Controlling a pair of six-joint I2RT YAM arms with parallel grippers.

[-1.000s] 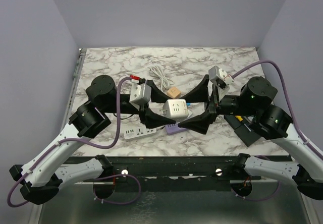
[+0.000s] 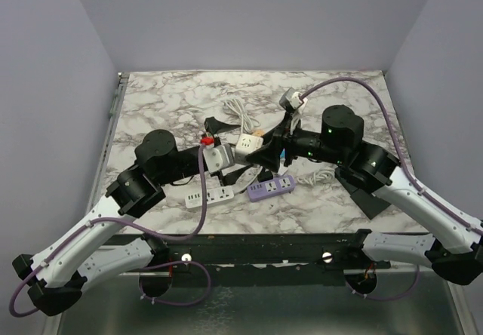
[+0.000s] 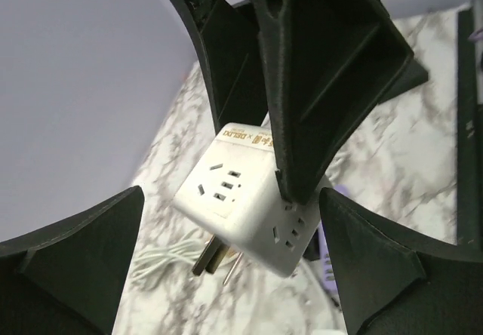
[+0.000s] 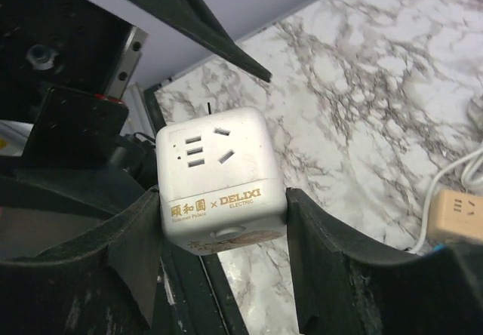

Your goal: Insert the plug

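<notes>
A white cube plug (image 2: pixel 248 145) with socket slots hangs above the table between the two arms. My right gripper has its fingers against both sides of the cube, as the right wrist view shows. Facing it, my left gripper stands open, its fingers (image 3: pixel 83 244) wide apart and clear of the cube. Metal prongs (image 3: pixel 215 256) stick out from the cube's underside in the left wrist view. On the table below lie a white power strip (image 2: pixel 210 198) and a purple power strip (image 2: pixel 270 188).
A small wooden-coloured block (image 4: pixel 455 216) lies behind the cube with a white cable. Another coiled cable (image 2: pixel 239 110) rests at the back, and a dark box (image 2: pixel 364 193) lies at the right. Much of the rear table is clear.
The right gripper has closed in on the cube, shifted left and turned. The cube has moved left and up in the top view. The left gripper has turned, its fingers now clear of the cube.
</notes>
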